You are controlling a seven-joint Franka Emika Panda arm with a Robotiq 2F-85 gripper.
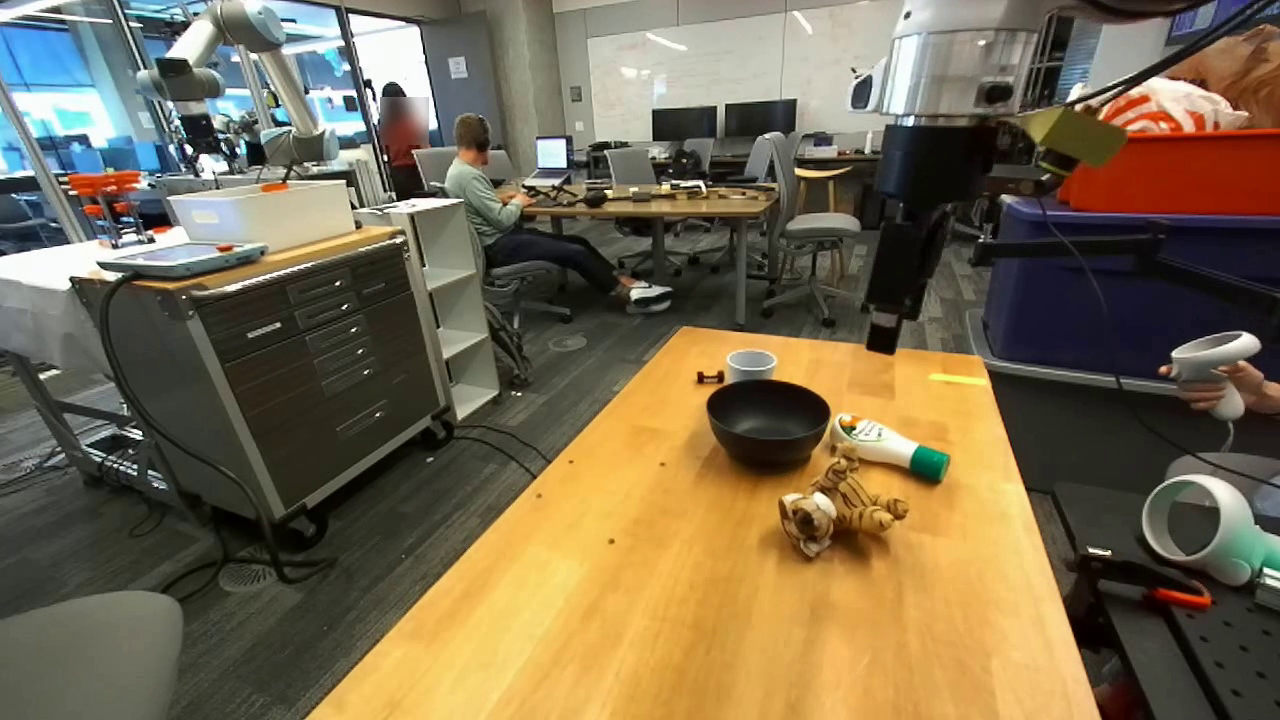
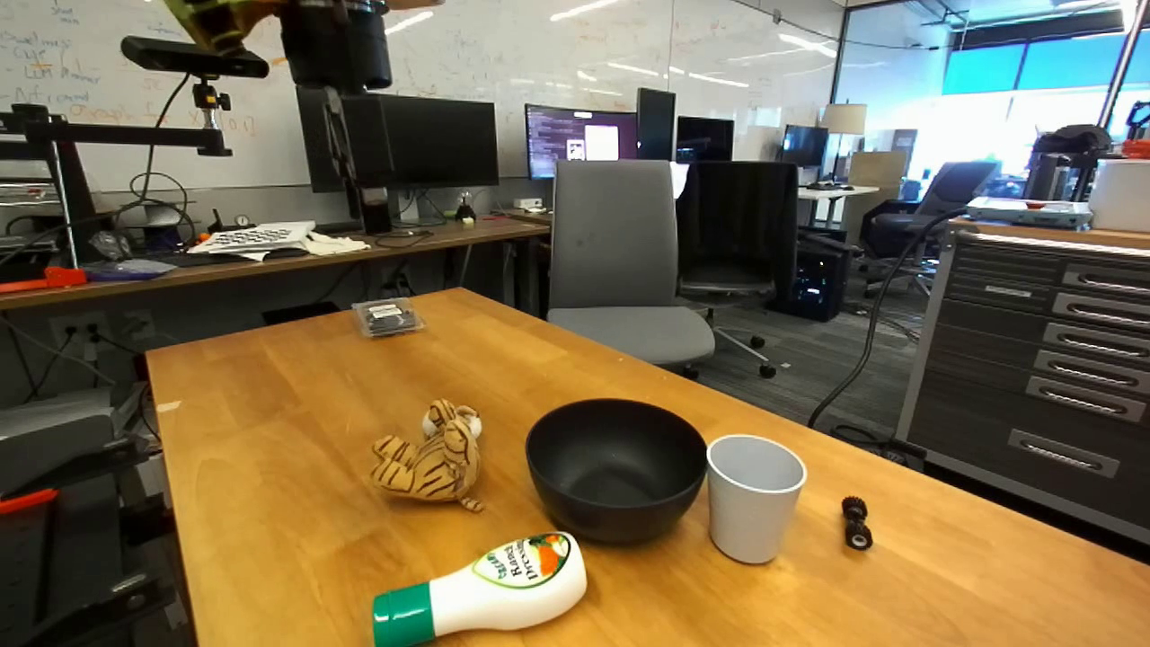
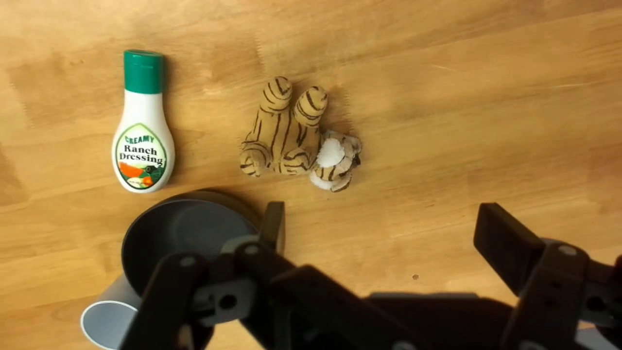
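Observation:
My gripper is open and empty, its two fingers far apart in the wrist view. It hangs well above the table. Below it lies a striped plush tiger (image 3: pixel 285 134), on its back with its head to the right in that view. A white ranch dressing bottle (image 3: pixel 143 134) with a green cap lies on its side near the tiger. A black bowl (image 2: pixel 616 464) stands upright, its inside bare where it shows. Close beside the bowl is a pale grey cup (image 2: pixel 751 507), upright. The left finger (image 3: pixel 272 224) covers part of the bowl in the wrist view.
A small dark dumbbell-shaped piece (image 2: pixel 856 523) lies beyond the cup. A clear plastic box (image 2: pixel 388 317) sits at a table corner. The wooden table (image 1: pixel 672 612) is bare over a wide stretch on the tiger's head side.

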